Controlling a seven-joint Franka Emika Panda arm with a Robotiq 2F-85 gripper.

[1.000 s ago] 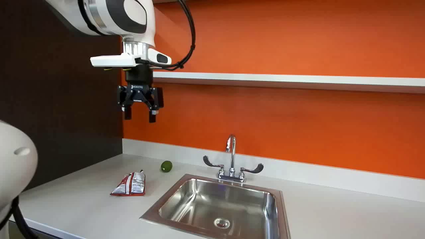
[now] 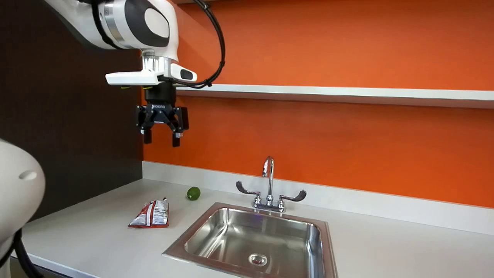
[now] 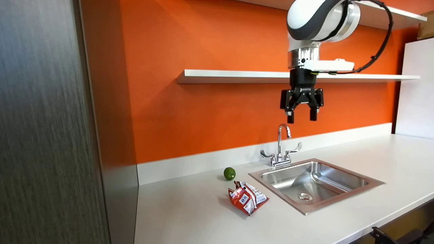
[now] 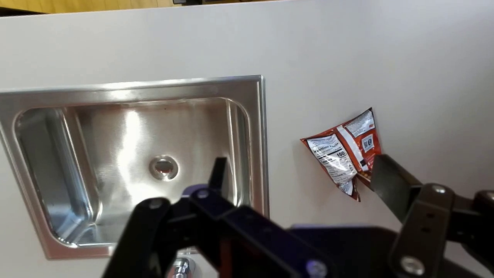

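My gripper (image 2: 161, 140) is open and empty, high above the counter in both exterior views. A red and silver snack bag (image 2: 151, 214) lies on the counter left of the sink in exterior view 1. Behind it, closer to the wall, rests a green lime-like fruit (image 3: 229, 173). In the wrist view the bag (image 4: 345, 153) appears far below, partly covered by one of my fingers (image 4: 391, 185); the fruit does not show there. The steel sink (image 2: 185, 253) is empty, with its drain visible.
A chrome faucet (image 2: 270, 185) with two lever handles stands behind the sink. A white shelf (image 3: 236, 74) runs along the orange wall near gripper height. The dark panel (image 2: 78, 106) closes off one end. Clear counter (image 3: 175, 211) surrounds the bag.
My gripper has come down slightly and shifted a touch to the left in exterior view 1. The bag and the fruit have stayed in place.
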